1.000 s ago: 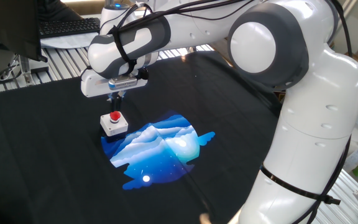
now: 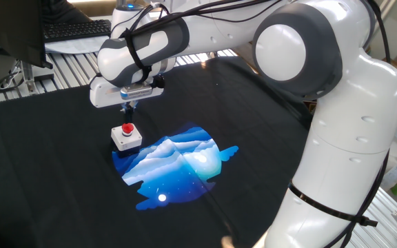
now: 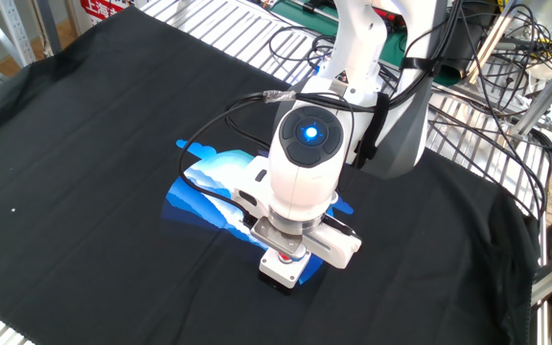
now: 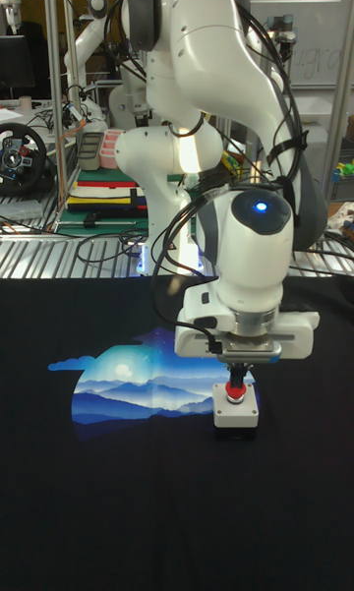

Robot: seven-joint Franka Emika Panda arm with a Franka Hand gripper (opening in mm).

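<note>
A white box with a black base [image 2: 126, 138] stands upright on the black cloth, a round red button [image 2: 127, 129] on its top. Directly over the button are the dark fingers of my gripper [image 2: 128, 121], pointing down and drawn together with nothing visible between them. In exterior view 3, the fingertips of the gripper [image 4: 238, 384] overlap the red button [image 4: 237, 392]; whether they touch it I cannot tell. From above, in exterior view 2, the gripper's body hides the fingers and most of the button, while the box [image 3: 285, 268] shows below it.
Beside the box lies a flat blue picture of mountains and a moon [image 2: 174, 167]. The black cloth [image 2: 54, 179] is otherwise clear around it. A keyboard [image 2: 76, 29] and monitor [image 2: 9, 31] are beyond the cloth's edge. Cables [image 4: 167, 265] hang along the arm.
A second ago the two fingers stood apart above the button; now they have come together. The arm, the box and the picture look unmoved.
</note>
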